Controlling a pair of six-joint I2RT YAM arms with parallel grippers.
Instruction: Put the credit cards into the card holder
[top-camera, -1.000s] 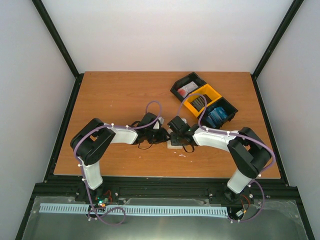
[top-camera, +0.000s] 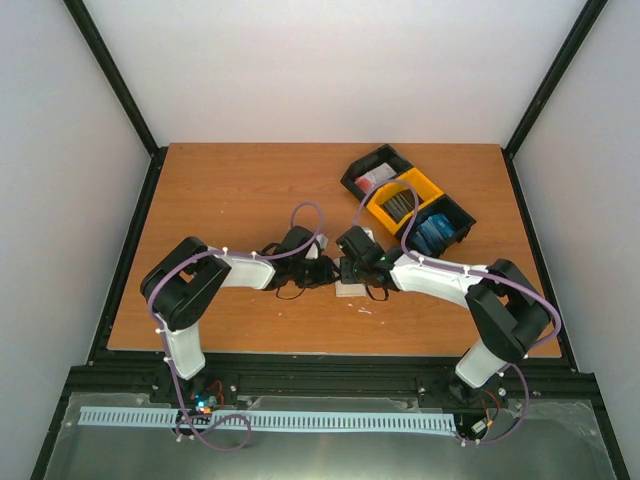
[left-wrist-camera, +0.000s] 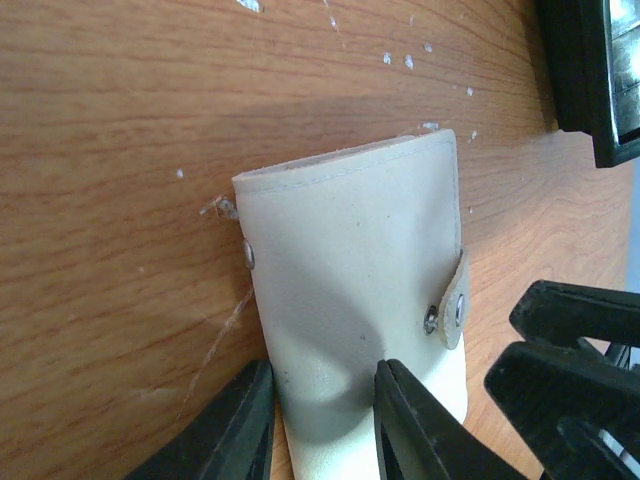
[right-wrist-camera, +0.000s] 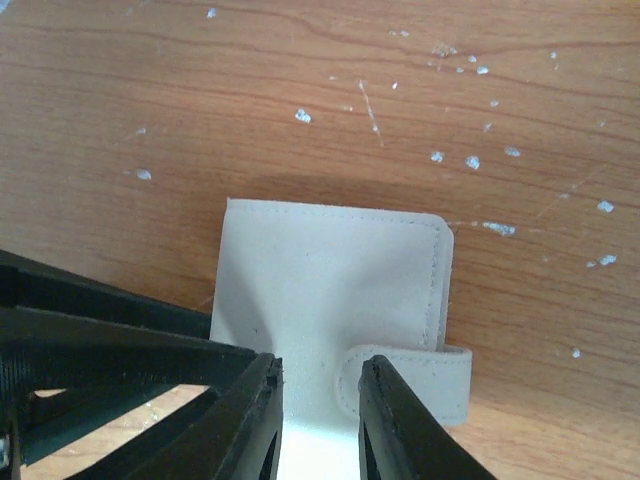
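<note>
A white card holder (left-wrist-camera: 350, 250) with a snap strap lies near the table's front middle; in the top view the two grippers largely cover it. My left gripper is shut on the holder's side edge, one finger over its face, as the right wrist view also shows. Above the holder's strap (right-wrist-camera: 415, 380), my right gripper has its fingertips apart, and no card can be made out between them. Whether cards are inside the holder is hidden. No loose card shows on the bare wood around it.
Behind the right arm, a yellow bin (top-camera: 428, 188) with dark flat items stands between a black bin (top-camera: 385, 155) holding red and white pieces and another black bin (top-camera: 465, 222) with blue packets. The table's left and back-left areas (top-camera: 240, 190) are clear.
The right arm has shifted slightly, its elbow now a little farther right and lower in the top view. My left arm stays where it was, and the bins have not moved.
</note>
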